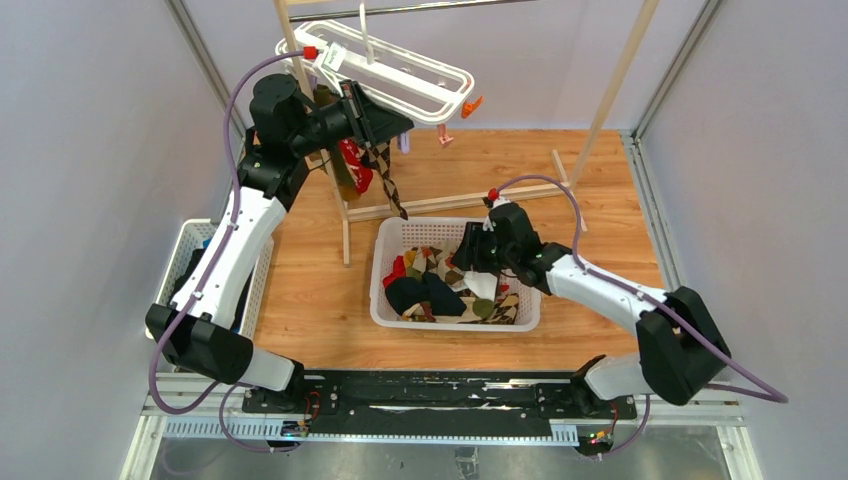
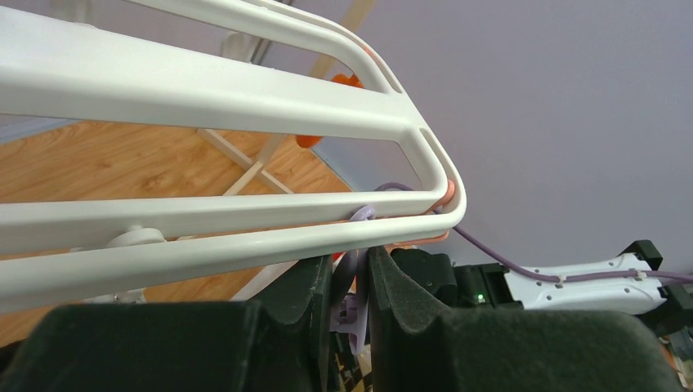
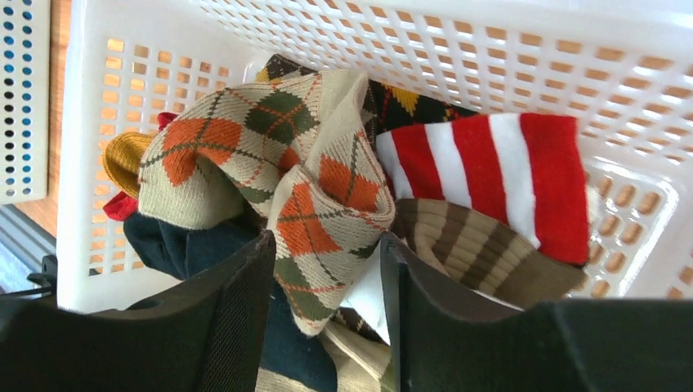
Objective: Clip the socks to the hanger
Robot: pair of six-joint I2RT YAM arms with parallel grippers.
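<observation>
The white hanger (image 1: 420, 95) hangs at the upper middle with clips along its edge. My left gripper is shut on a purple clip (image 2: 353, 314) at the hanger's near rail. Socks hang under it, among them a red one (image 1: 355, 165) and a brown checked one (image 1: 383, 180). My right gripper is low over the white basket (image 1: 378, 290), its fingers part open. An argyle sock (image 3: 315, 212) with orange and green diamonds lies bunched between its fingers; whether both touch it I cannot tell.
More socks fill the basket: a red-and-white striped one (image 3: 507, 171), a brown striped one (image 3: 490, 245) and a dark blue one (image 3: 196, 249). A wooden stand (image 1: 450, 202) surrounds the hanger. A second basket (image 1: 258, 290) stands at the left, partly behind my left arm.
</observation>
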